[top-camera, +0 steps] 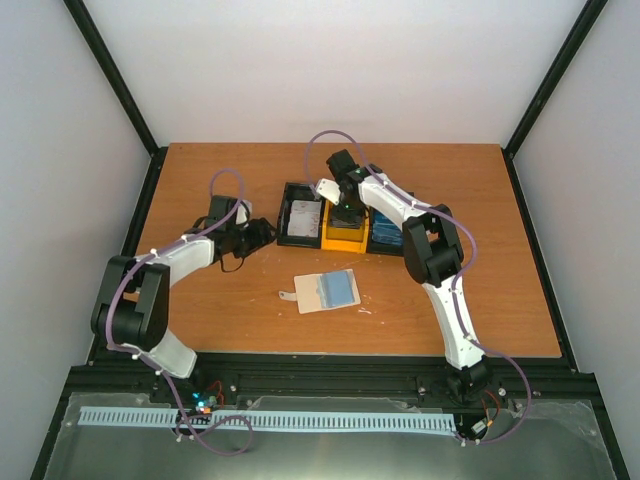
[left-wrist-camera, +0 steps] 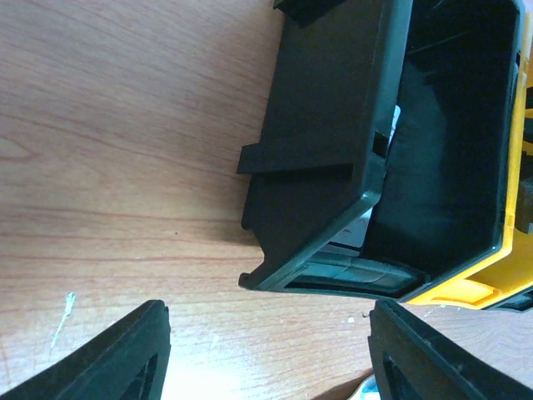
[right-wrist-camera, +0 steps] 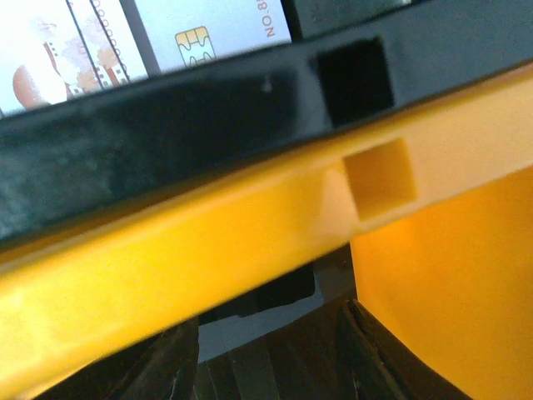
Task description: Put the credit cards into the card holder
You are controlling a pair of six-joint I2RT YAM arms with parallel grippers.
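Note:
The card holder (top-camera: pixel 325 291) lies spread on the table, beige with a blue sleeve page; a sliver of it (left-wrist-camera: pixel 369 388) shows low in the left wrist view. Three bins stand behind it. My right gripper is open and reaches down into the yellow middle bin (top-camera: pixel 344 245). Between and beyond its fingers lies a dark card (right-wrist-camera: pixel 250 329), partly hidden by the bin's wall; whether they touch it, I cannot tell. Left of the bins, my empty left gripper hangs open. Light cards (right-wrist-camera: pixel 218 33) show in the black left bin (top-camera: pixel 282 225).
At the right, a black bin (top-camera: pixel 386 246) holds blue cards, partly under my right arm. The bins stand side by side, their walls (right-wrist-camera: pixel 150 125) close to my right gripper. Clear table surrounds the holder.

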